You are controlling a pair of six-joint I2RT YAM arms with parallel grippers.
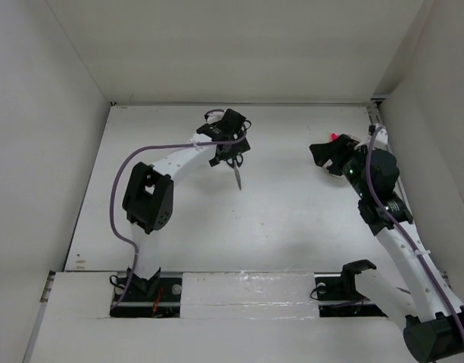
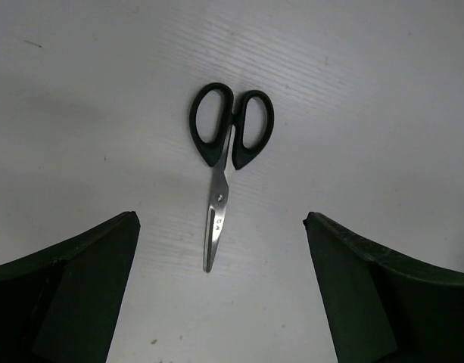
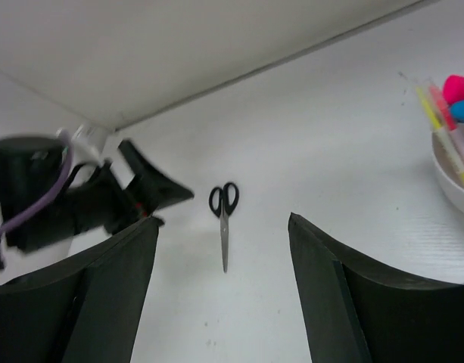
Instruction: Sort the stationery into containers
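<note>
Black-handled scissors (image 2: 220, 197) lie flat on the white table, blades toward the front; the top view shows them (image 1: 237, 178) at centre, partly under my left gripper (image 1: 228, 149). In the left wrist view they sit between my open left fingers, not held. My right gripper (image 1: 330, 151) is open at the right, over a white container that it mostly hides from above. In the right wrist view that container (image 3: 451, 181) holds yellow and pink pens (image 3: 440, 128), with blue and pink items behind.
White walls (image 1: 50, 166) enclose the table. The table surface (image 1: 277, 219) is clear in the front. The container stands near the right side.
</note>
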